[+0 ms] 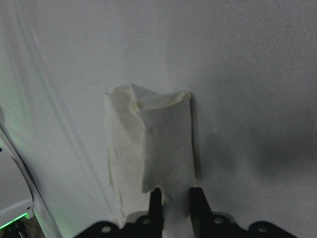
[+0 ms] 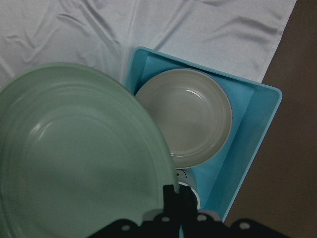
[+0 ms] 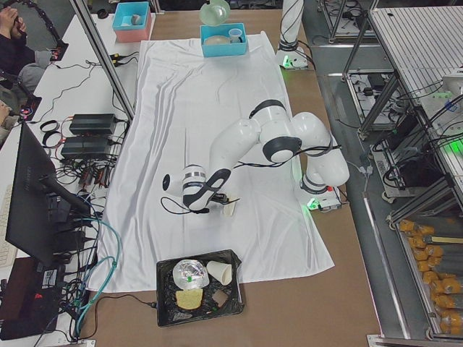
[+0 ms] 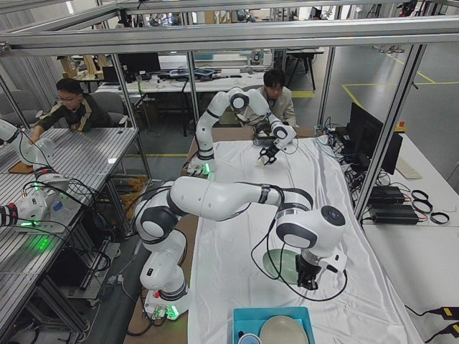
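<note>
A folded, crumpled off-white paper piece [image 1: 126, 148] lies on the white cloth. My left gripper is low over its near end, with paper between its fingers; whether they grip it I cannot tell. My right gripper is shut on the rim of a green plate [image 2: 74, 139], which hangs beside a blue bin [image 2: 242, 129]. In the bin are a beige plate [image 2: 185, 114] and a cup [image 2: 187, 186], partly hidden.
A black tray [image 3: 166, 303] with a foil item, white cup and sponge stands at the cloth's near end in the camera left view. A monitor and cables line the left side. The middle cloth is mostly clear.
</note>
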